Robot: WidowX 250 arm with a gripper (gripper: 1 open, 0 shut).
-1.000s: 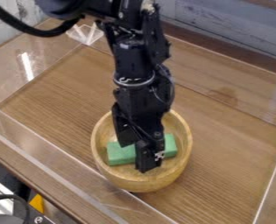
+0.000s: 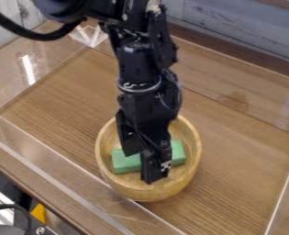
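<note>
My black gripper (image 2: 147, 151) reaches down from the top of the camera view into a round wooden bowl (image 2: 147, 191), its fingers apart over a green block (image 2: 125, 162). The block lies in the bowl, partly hidden behind the fingers. The gripper is open; whether the fingers touch the block I cannot tell.
The bowl stands on a wooden surface (image 2: 232, 101) with clear room to the right and upper left. A pale wall (image 2: 232, 32) runs along the back. A strip of transparent edging crosses the lower left, with a black cable and a small yellow object beyond it.
The gripper has shifted very slightly over the bowl. The bowl and block look unmoved.
</note>
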